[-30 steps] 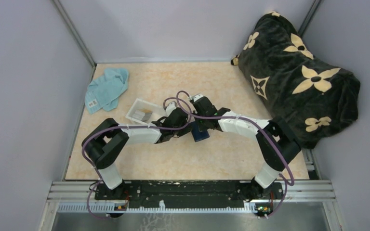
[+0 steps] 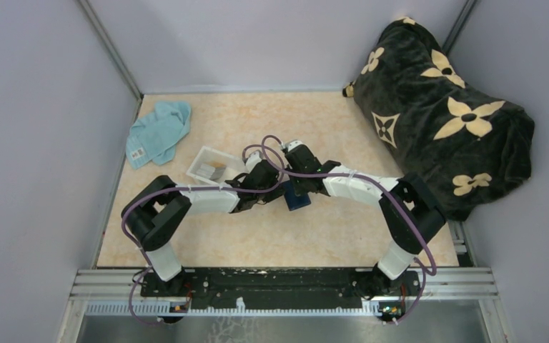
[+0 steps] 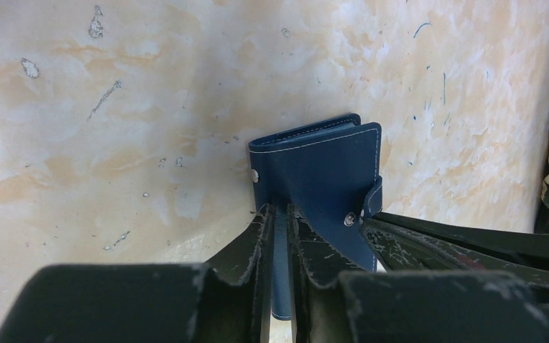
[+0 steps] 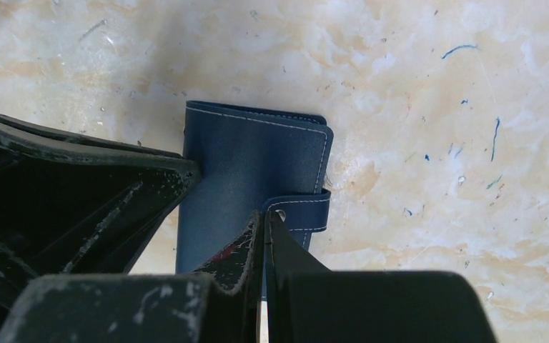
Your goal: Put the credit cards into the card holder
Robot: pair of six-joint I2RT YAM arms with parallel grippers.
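The navy card holder point(image 2: 297, 197) lies on the table between my two arms, its strap point(image 4: 304, 212) lapping over the right side. In the left wrist view, my left gripper is over the holder's left edge, its fingers slightly apart with blue leather showing in the gap. My right gripper is shut at the strap's end, beside a metal snap point(image 4: 280, 214). Whether the strap's tip is pinched there cannot be made out. Pale cards point(image 2: 211, 171) rest in a white tray point(image 2: 194, 161) on the left, partly hidden by the left arm.
A light blue cloth point(image 2: 160, 133) lies at the back left. The large dark patterned cushion point(image 2: 443, 114) fills the right side. Both grippers are very close together over the holder. Bare table point(image 2: 257, 239) lies in front.
The left arm, holder and tray look unmoved.
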